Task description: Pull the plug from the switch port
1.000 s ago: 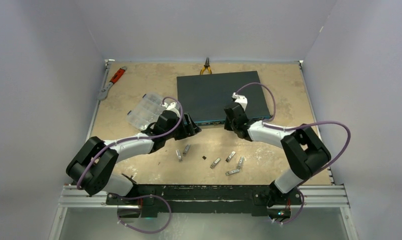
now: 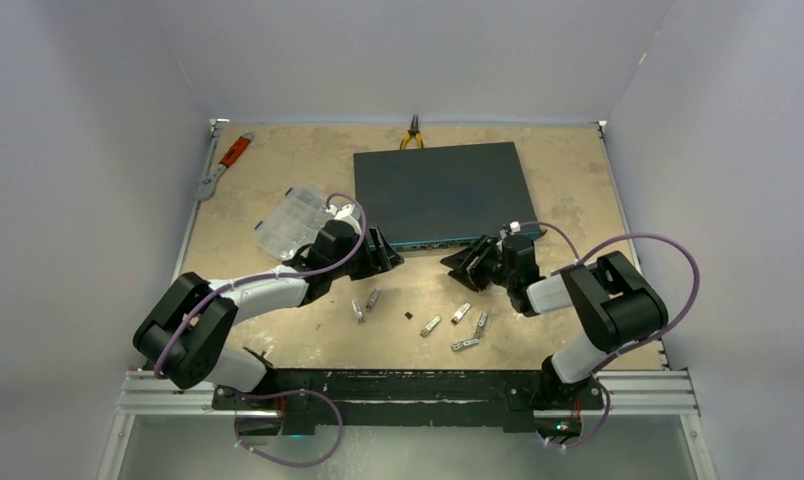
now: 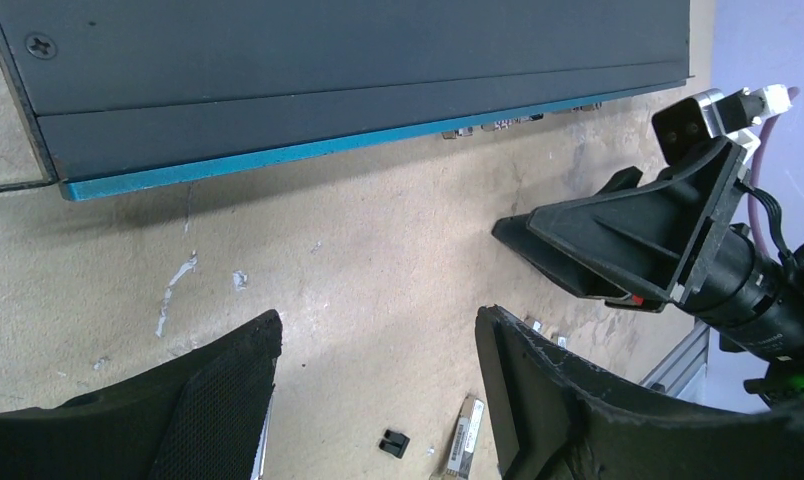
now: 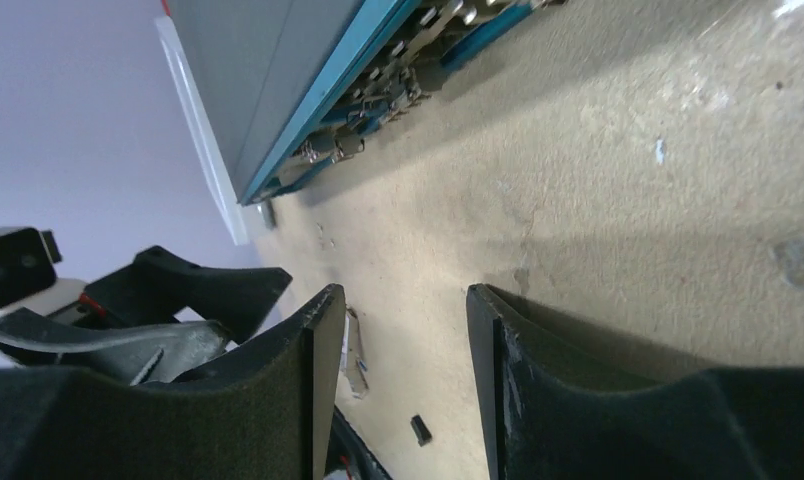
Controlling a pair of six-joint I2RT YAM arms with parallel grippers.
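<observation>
The dark network switch (image 2: 441,190) lies flat, its teal front edge (image 3: 278,150) facing the arms. In the right wrist view, metal parts (image 4: 418,75) stick out along its port side; which of them is a plug I cannot tell. My left gripper hangs near the switch's front left corner, fingers apart, a metal module and a small black piece on the table between the fingers. To the right, in front of the ports and clear of them, my right gripper is open and empty.
Several small metal modules lie on the table in front, among them one module (image 2: 431,326), near a small black piece (image 2: 409,315). A clear plastic box (image 2: 291,222) stands left of the switch. Pliers (image 2: 412,135) and a red-grey tool (image 2: 225,165) lie farther back.
My right gripper has turned toward the left and moved away from the port edge. The left arm looks unmoved.
</observation>
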